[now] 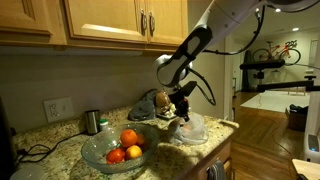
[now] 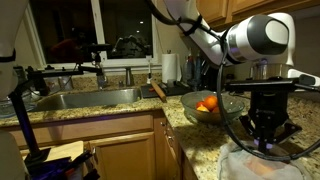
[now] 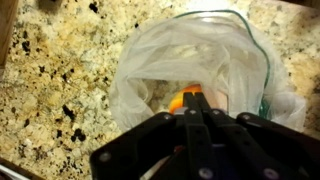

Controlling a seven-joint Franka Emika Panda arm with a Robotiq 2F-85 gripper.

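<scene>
A clear plastic bag lies with its mouth open on the speckled counter. My gripper reaches down into that mouth. It appears shut on an orange-coloured fruit, which shows just past the fingertips and is mostly hidden by them. From the side, the bag sits at the counter's right part, with the gripper at its top. In the second exterior view the bag is at lower right, the gripper over it, and a pale orange patch shows through the plastic.
A clear glass bowl with several orange and red fruits stands left of the bag. A metal canister and bagged goods are near the wall. Cabinets hang above; a sink lies farther along.
</scene>
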